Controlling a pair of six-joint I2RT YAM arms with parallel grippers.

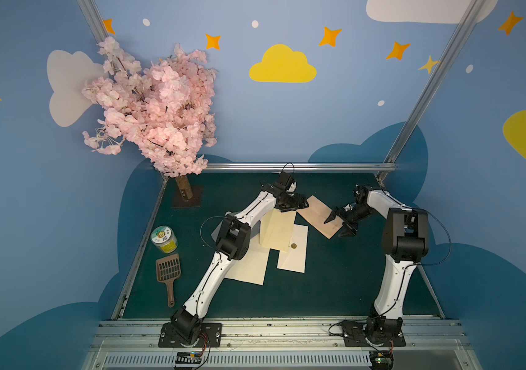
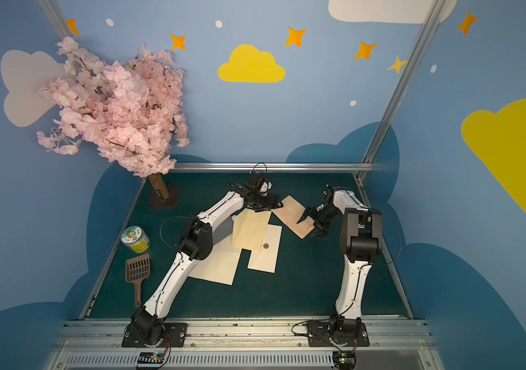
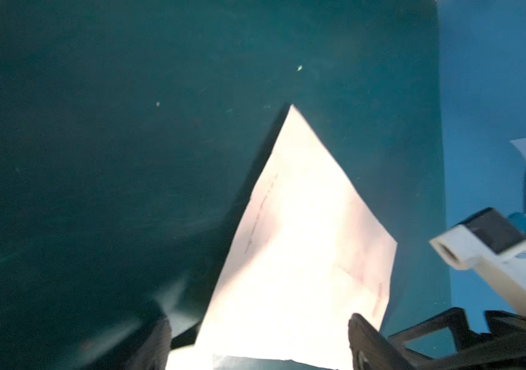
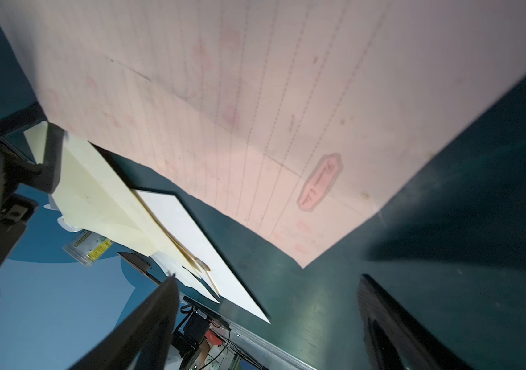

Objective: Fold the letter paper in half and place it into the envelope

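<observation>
The pinkish letter paper (image 1: 319,215) lies on the green table, right of the envelopes. Faint lines and a small red label mark it in the right wrist view (image 4: 263,111). At its left side is my left gripper (image 1: 305,203), open; in the left wrist view the paper (image 3: 300,259) shows between its widely parted fingers. My right gripper (image 1: 335,227) stands open by the paper's right corner, nothing gripped between its fingers. A cream envelope (image 1: 277,229) with a round seal lies beneath and right of my left forearm.
A white envelope or sheet (image 1: 297,262) sits partly under the cream one, and another cream sheet (image 1: 252,268) lies left of it. A tin (image 1: 163,238) and a brown slotted scoop (image 1: 168,270) stand far left. The table's front right is clear.
</observation>
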